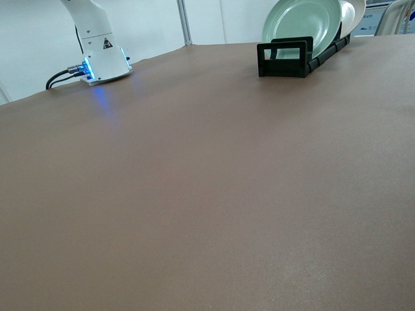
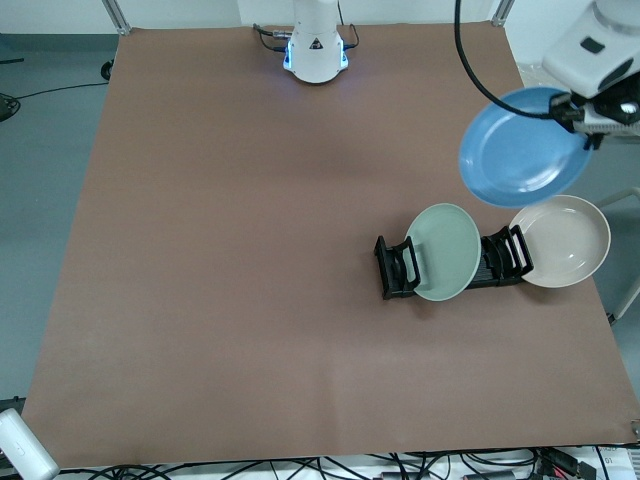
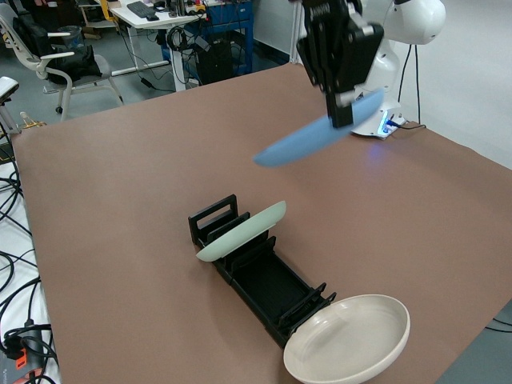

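Note:
In the right view my black gripper is shut on a blue plate, held tilted in the air above and behind the black rack. The rack holds a pale green plate and, at its near end, a white plate. In the left view the blue plate appears above the white plate at the upper right. In the top view the green plate stands in the rack; the gripper is not visible there.
The brown table is mostly bare. The white robot base with cables sits at the table's edge. Cables and equipment lie beside the table's edge.

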